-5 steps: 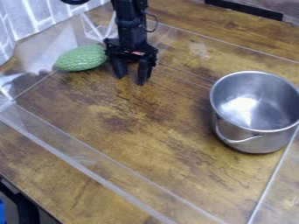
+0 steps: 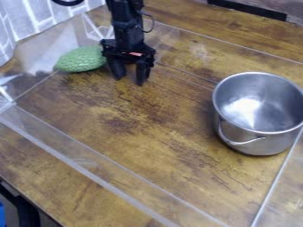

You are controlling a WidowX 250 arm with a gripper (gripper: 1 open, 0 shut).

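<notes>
My black gripper (image 2: 126,67) is low over the wooden table at the back centre, pointing down. Just left of it lies a green textured oblong vegetable (image 2: 78,59), close to or touching the gripper. Something small and reddish shows among the gripper's dark parts. The fingers are open, with nothing between them.
A large steel pot (image 2: 254,113) stands on the right. The table's middle and front (image 2: 130,146) are clear. Transparent walls or sheets run along the left and right sides, and a darker edge lies at the back right.
My gripper has shifted slightly left, toward the green vegetable. The pot has not moved.
</notes>
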